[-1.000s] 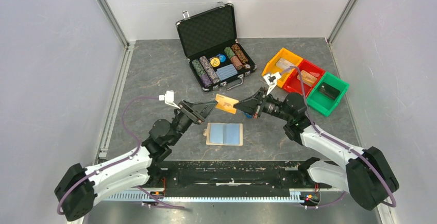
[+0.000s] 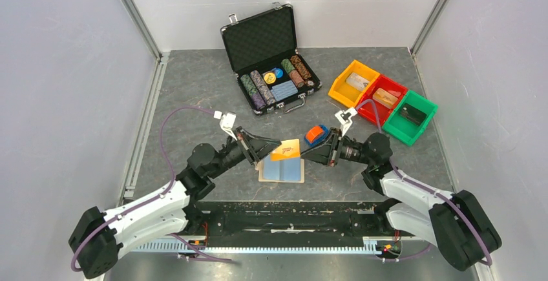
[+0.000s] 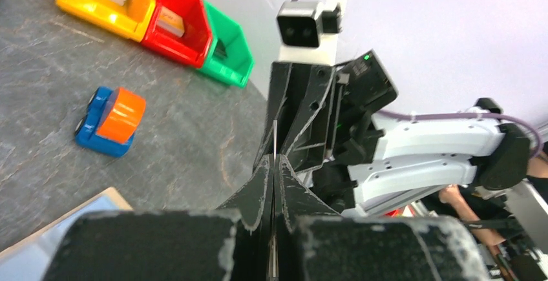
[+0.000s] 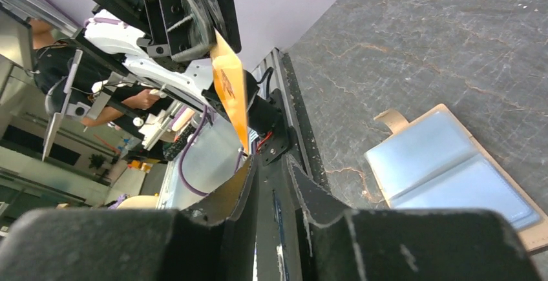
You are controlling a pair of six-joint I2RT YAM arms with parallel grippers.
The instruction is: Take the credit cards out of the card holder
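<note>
The orange credit card (image 2: 285, 150) is in the air above the card holder, with my left gripper (image 2: 280, 143) shut on one end of it. Seen edge-on in the left wrist view, the card (image 3: 274, 137) stands as a thin line between the shut fingertips. My right gripper (image 2: 302, 154) is at the card's other end; its fingers are part open in the right wrist view, and the card (image 4: 229, 87) ends close to the tip of one finger (image 4: 239, 197). Below lies the card holder (image 4: 446, 165), spread open, tan with clear bluish sleeves that show no card.
Behind the right gripper sits a blue and orange toy (image 2: 315, 135). An open poker case (image 2: 274, 68) stands at the back. Yellow (image 2: 338, 92), red and green bins are at the back right. Floor on the left is clear.
Both grippers came lower over the holder with the card. In the last moment the right gripper has moved toward the front and its fingers have parted, while the left keeps the card.
</note>
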